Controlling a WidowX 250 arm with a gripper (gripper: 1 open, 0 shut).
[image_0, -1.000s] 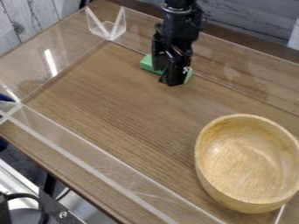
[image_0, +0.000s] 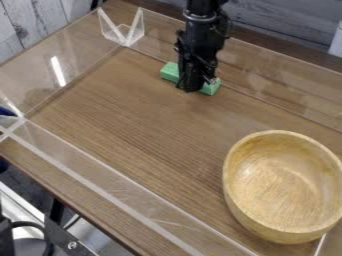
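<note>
My black gripper (image_0: 195, 76) is at the upper middle of the camera view, down over a green object (image_0: 210, 87) lying on the wooden table (image_0: 120, 140). The gripper covers the middle of that object. Its fingers look close together, shut; I see nothing clearly between them.
A large pale wooden bowl (image_0: 281, 185) fills the lower right. A clear plastic piece (image_0: 123, 30) stands at the upper left. Clear strips run along the left of the table. The middle and left of the table are free, and a cable hangs at the lower left edge.
My gripper has shifted slightly left and down onto the middle of the green object, and its fingers appear closer together.
</note>
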